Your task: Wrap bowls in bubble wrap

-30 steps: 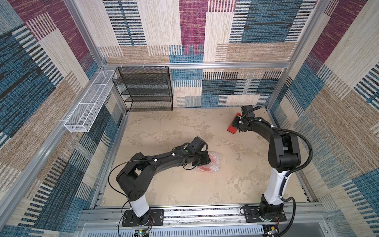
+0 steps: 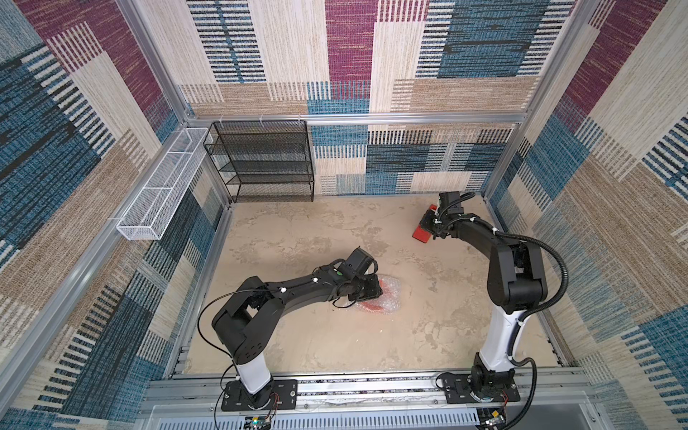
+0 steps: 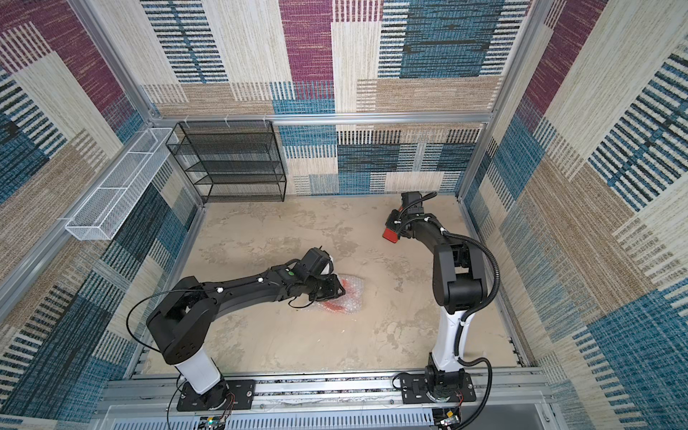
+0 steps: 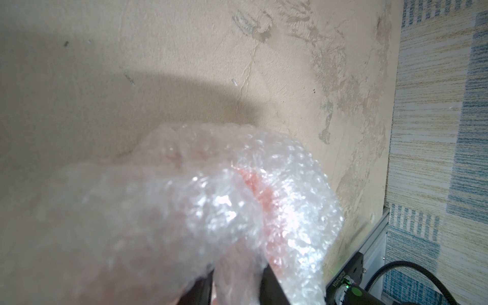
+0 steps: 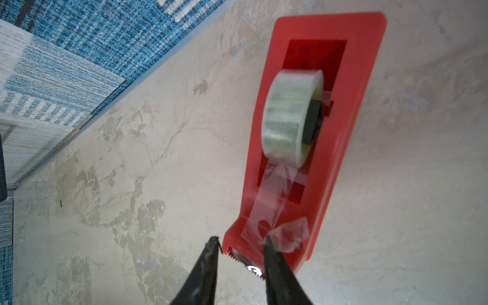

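The bubble wrap lies bundled on the floor, red showing through it; the bowls' shape is hidden inside. My left gripper is over this bundle, a fold of the wrap filling the gap between its fingers. At the back right a red tape dispenser rests on the floor, with a roll of clear tape in it. Above its toothed end stands my right gripper, part open. The loose tape end shows just beyond its fingertips; no grasp on it is visible.
A black wire shelf stands at the back left, and a white mesh basket hangs along the left wall. Floor between the bundle and the dispenser is clear, as is the front right.
The right gripper has shifted slightly over the dispenser. The left arm and the wrapped bundle have stayed in place.
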